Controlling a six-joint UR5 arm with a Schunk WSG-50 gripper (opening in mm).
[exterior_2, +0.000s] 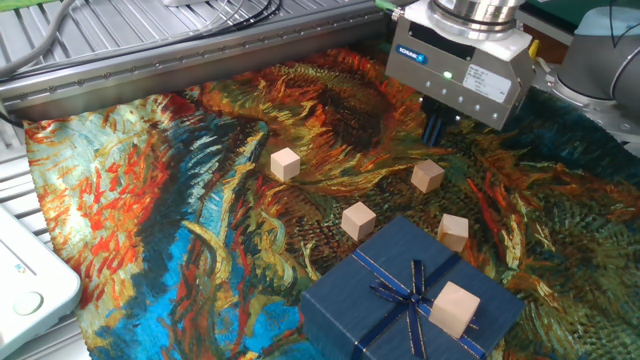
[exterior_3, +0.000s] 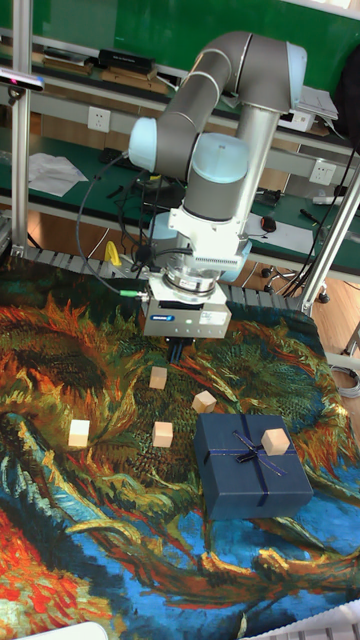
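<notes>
My gripper (exterior_2: 433, 132) hangs above the cloth near the back right in exterior view 2, its dark fingers close together and nothing visible between them. In exterior view 3 the gripper (exterior_3: 176, 350) is over the far side, behind the blocks. The nearest wooden cube (exterior_2: 428, 176) lies on the cloth just in front of the fingers, apart from them. Three more cubes rest on the cloth: a left one (exterior_2: 285, 164), a middle one (exterior_2: 358, 221) and one close behind the box (exterior_2: 453, 232). Another cube (exterior_2: 455, 309) sits on top of the dark blue ribboned gift box (exterior_2: 350, 290).
A patterned, painting-like cloth (exterior_2: 130, 200) covers the table. Along its back runs a metal rail (exterior_2: 200, 62). A white device (exterior_2: 35, 275) stands at the left edge. In exterior view 2 the cloth's left part is free of blocks.
</notes>
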